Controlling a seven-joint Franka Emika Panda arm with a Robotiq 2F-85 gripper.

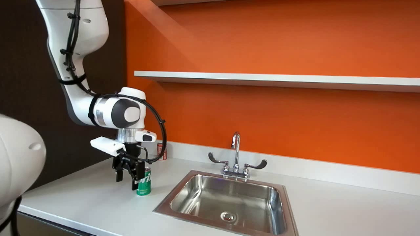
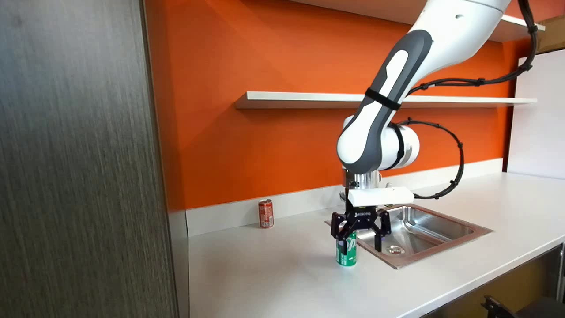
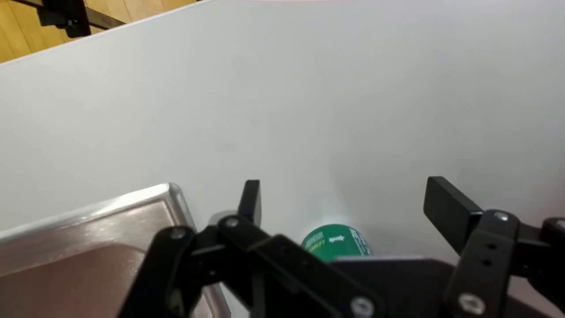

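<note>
A green Sprite can (image 1: 144,186) stands upright on the counter left of the sink, its upper part mostly hidden by my gripper (image 1: 127,181). Seen from exterior view 2, one finger overlaps the front of the can (image 2: 347,259), while the other hangs to its right over the counter. My gripper is open, pointing down, with a wide gap between its fingers. In the wrist view only a patch of the can (image 3: 339,239) shows behind the gripper's linkage. Whether any finger touches it, I cannot tell.
At the back wall stands a red can (image 2: 265,213), clear of the arm. A steel sink (image 1: 177,195) with a faucet (image 1: 236,153) lies right of the green can. Above runs a white shelf (image 1: 275,77). The counter's front left is bare.
</note>
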